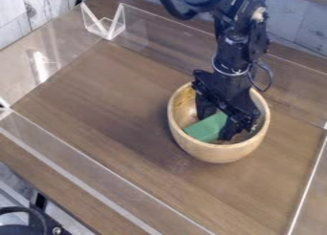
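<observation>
A tan wooden bowl (pixel 205 153) sits on the right half of the wooden table. Inside it lies a green object (pixel 207 127), partly covered by my black gripper (pixel 225 119), which reaches down into the bowl from above. Whether the fingers are open or shut on the green object is hard to tell, as they are dark and overlap it.
The table (pixel 102 105) is clear to the left and front of the bowl. A small clear plastic V-shaped piece (pixel 105 21) stands at the back left, near the wall.
</observation>
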